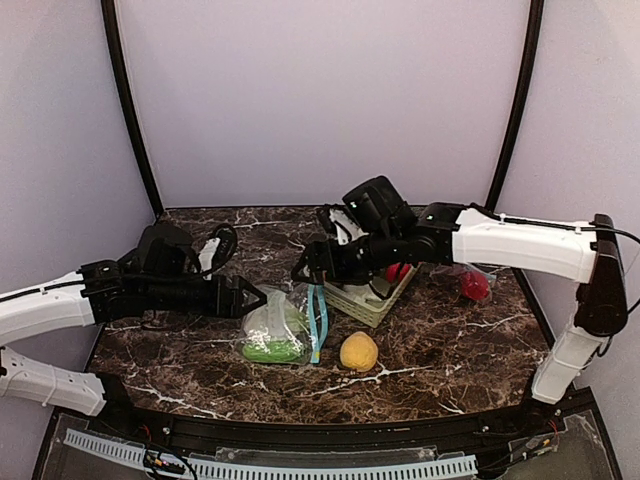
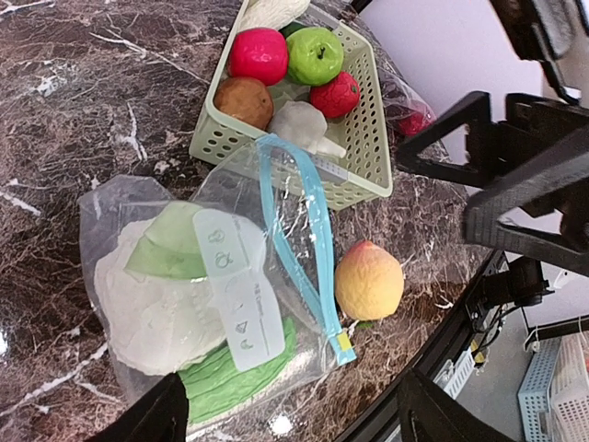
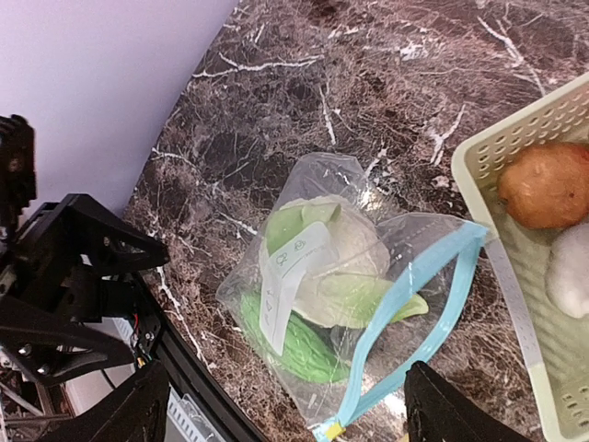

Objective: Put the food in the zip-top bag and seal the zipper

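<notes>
The clear zip top bag [image 2: 221,267] lies flat on the marble-patterned table, a green cucumber-like piece [image 2: 225,376] and a pale leafy vegetable [image 2: 147,308] inside it. Its blue zipper strip [image 2: 313,241] runs along the mouth, and the two edges stand apart in both wrist views. A yellow-orange peach [image 1: 358,352] rests on the table just right of the mouth, outside the bag. My left gripper [image 1: 258,300] is open above the bag's left side, empty. Over the upper end of the zipper hovers my right gripper [image 1: 312,278], also open with nothing held.
A cream basket [image 2: 368,147] of produce, with a green apple [image 2: 315,55], stands behind the zipper's upper end. At the table's right lies another clear bag with a red item [image 1: 475,286]. Front right is clear table.
</notes>
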